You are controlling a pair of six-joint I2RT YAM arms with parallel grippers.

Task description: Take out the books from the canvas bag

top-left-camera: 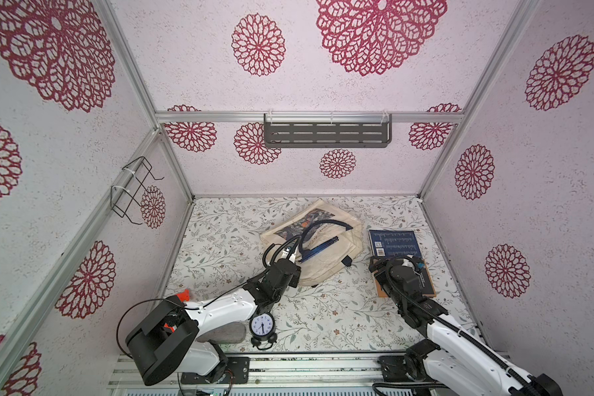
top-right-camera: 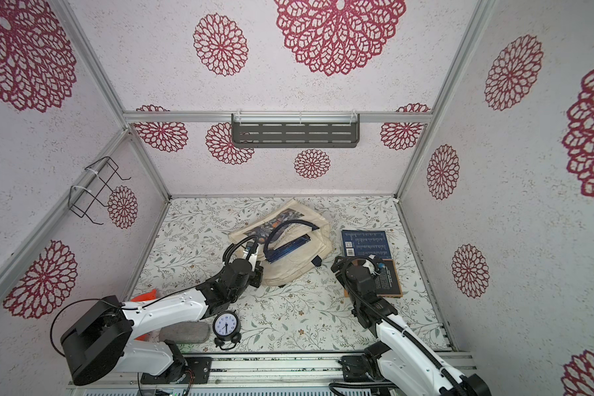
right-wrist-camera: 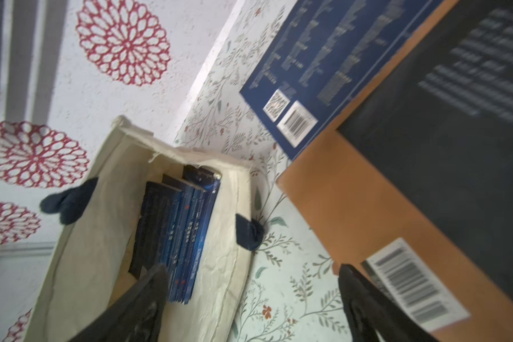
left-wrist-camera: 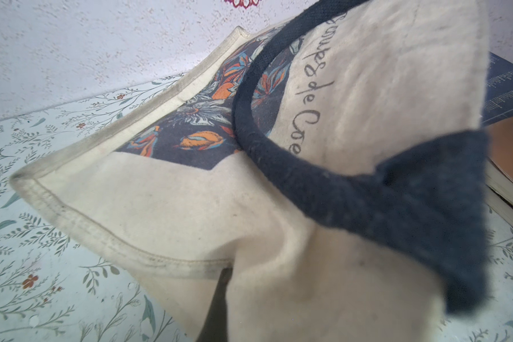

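The cream canvas bag (top-left-camera: 336, 260) lies on its side, dark handles on top. In the right wrist view several blue books (right-wrist-camera: 191, 239) stand packed inside its opening. My left gripper (top-left-camera: 289, 254) is at the bag's left part; it is shut, its fingertips largely hidden against the fabric. My right gripper hangs open above the table between the bag and two books lying out at the right: a navy book (right-wrist-camera: 319, 62) and an orange-and-black book (right-wrist-camera: 319, 188), nothing between its fingers.
A black alarm clock (top-left-camera: 262, 324), a grey pad (top-left-camera: 227, 333) and a red object (top-left-camera: 181, 293) lie at the front left. A shelf (top-left-camera: 326, 132) and a wire rack (top-left-camera: 128, 191) hang on the walls. The back left floor is clear.
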